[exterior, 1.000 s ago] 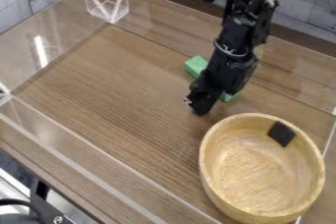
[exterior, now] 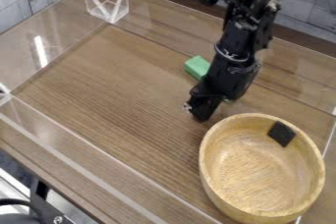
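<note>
My gripper (exterior: pixel 199 104) reaches down from the top to the wooden table, its fingers shut just above and behind the yellow bowl. Nothing clearly shows between the fingertips. A green object (exterior: pixel 196 67) lies behind the gripper, partly hidden by it.
The round yellow bowl (exterior: pixel 260 197) fills the lower right, with a black piece (exterior: pixel 281 133) on its rim. A clear plastic piece (exterior: pixel 109 6) stands at the back left. The left and middle of the table (exterior: pixel 105 100) are clear.
The gripper has shifted slightly, and less of the green object shows on its right side than before.
</note>
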